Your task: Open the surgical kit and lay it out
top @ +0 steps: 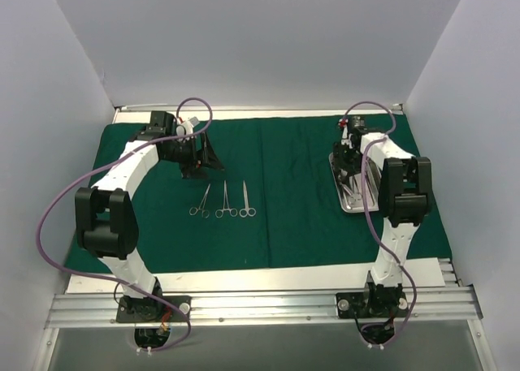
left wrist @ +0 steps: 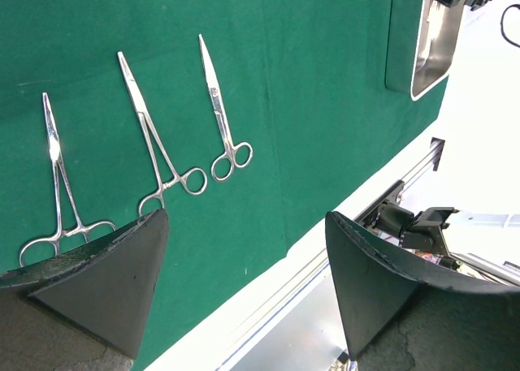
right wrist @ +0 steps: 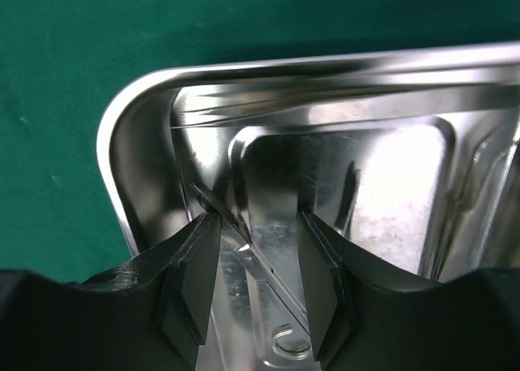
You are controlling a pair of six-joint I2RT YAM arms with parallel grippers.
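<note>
Three metal instruments lie in a row on the green cloth: a left clamp (left wrist: pixel 57 172), a middle clamp (left wrist: pixel 150 135) and scissors (left wrist: pixel 221 115). My left gripper (top: pixel 205 166) hangs open and empty above and behind them. On the right stands the steel tray (top: pixel 354 212), with several instruments in it. My right gripper is open over the tray's corner. A slender jointed instrument (right wrist: pixel 262 267) slants through the view between its fingers, not gripped. Along the tray wall rest thin instrument tips (right wrist: pixel 236 111). The right arm hides part of the tray in the top view.
Bare green cloth (top: pixel 296 196) spreads between the scissors and the tray, and in front of the row. The tray's raised rim (right wrist: pixel 325 65) runs close around my right gripper. Grey walls (top: pixel 252 54) close the back and sides.
</note>
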